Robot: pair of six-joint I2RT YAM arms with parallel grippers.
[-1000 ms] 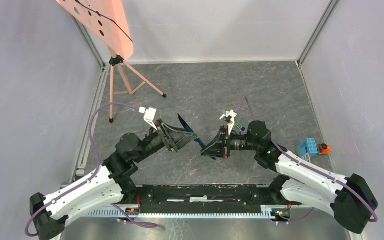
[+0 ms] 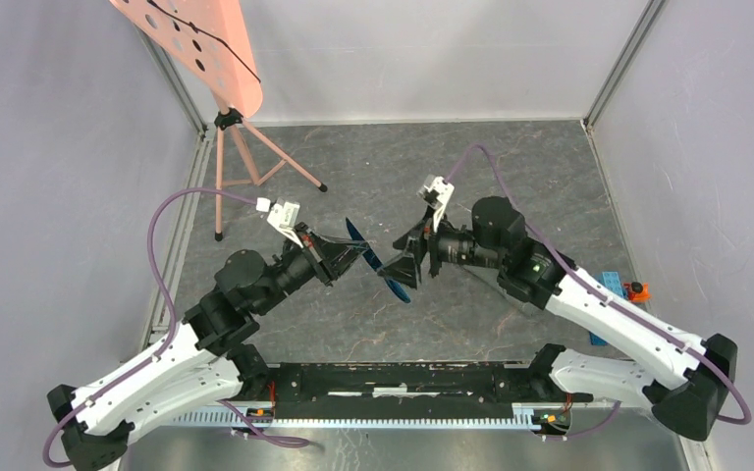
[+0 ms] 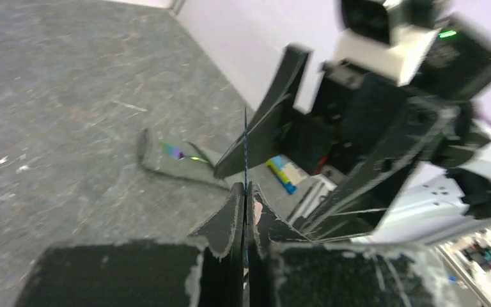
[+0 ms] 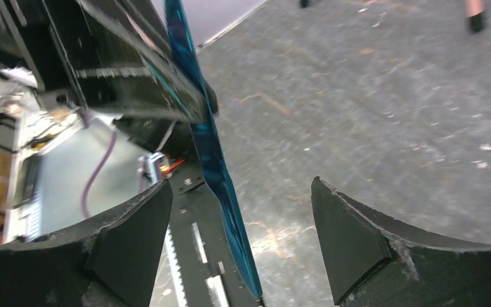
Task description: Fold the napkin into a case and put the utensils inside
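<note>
A long dark-blue utensil, shaped like a knife (image 2: 398, 291), is held in the air by my left gripper (image 2: 358, 250), shut on it; in the left wrist view it is edge-on between the fingertips. In the right wrist view the blue knife (image 4: 227, 204) hangs between the fingers of my open right gripper, apparently touching neither. A grey folded cloth, likely the napkin (image 3: 172, 163), lies on the floor beyond, with coloured items on it; in the top view it is mostly hidden by the right arm.
A blue box with an orange object (image 2: 611, 285) sits at the right edge. A pink stand on a tripod (image 2: 245, 167) fills the back left. The grey floor (image 2: 422, 147) is clear at the back middle.
My right gripper has moved up from near the knife's lower end and opened around it. My left gripper has shifted slightly and has now closed on the knife.
</note>
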